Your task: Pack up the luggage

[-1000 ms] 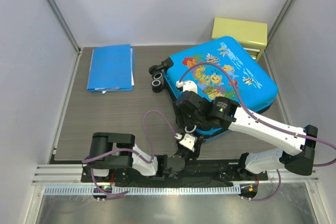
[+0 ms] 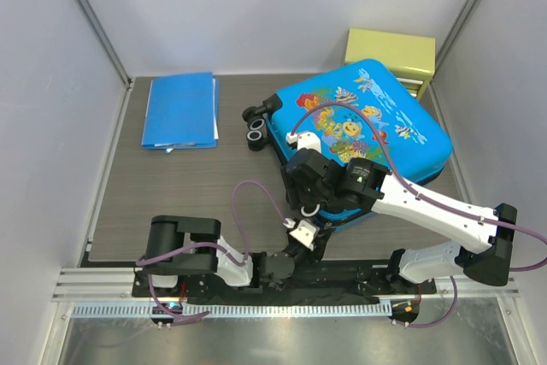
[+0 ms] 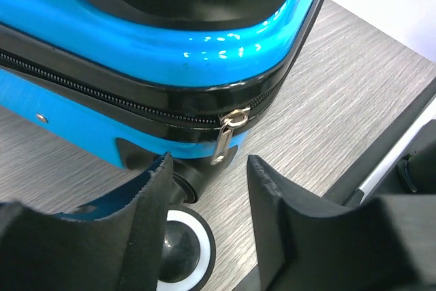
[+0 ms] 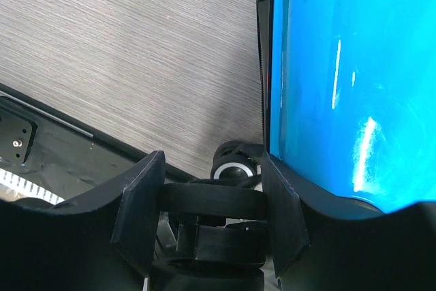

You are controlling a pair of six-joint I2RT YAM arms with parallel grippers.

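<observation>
A bright blue suitcase [image 2: 393, 134] with cartoon fish lies closed on the right of the floor. In the left wrist view its corner shows a black zipper band with a metal zipper pull [image 3: 225, 141], just beyond my open left gripper, which has nothing visible between its fingers; a caster wheel [image 3: 178, 250] is below. My right gripper is over the suitcase's near-left edge, pointing down beside the blue side [image 4: 354, 66], its fingers apart; I cannot see anything held between them. From above, the right arm hides much of that corner.
A blue folder [image 2: 175, 113] with papers lies at the back left. A yellow box [image 2: 389, 49] stands behind the suitcase. Bare floor [image 2: 171, 194] is clear at the left. Walls and metal rails bound the area.
The left arm's wrist by the suitcase's near corner has shifted slightly to the left. The right arm and suitcase show no visible movement.
</observation>
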